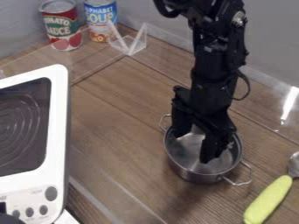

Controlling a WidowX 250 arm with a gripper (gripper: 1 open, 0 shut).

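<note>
A steel pot [202, 171] with wire handles stands on the wooden table at the centre right. The black gripper [197, 138] reaches down into it from above, its fingers inside the pot over the near-left and middle interior. Whether the fingers hold anything or how far they are apart is hard to tell.
A white stove [54, 166] fills the left side. A tomato sauce can [62, 26] and an alphabet soup can [100, 22] stand at the back left. A yellow-handled utensil [268, 197] lies right of the pot. The table between stove and pot is clear.
</note>
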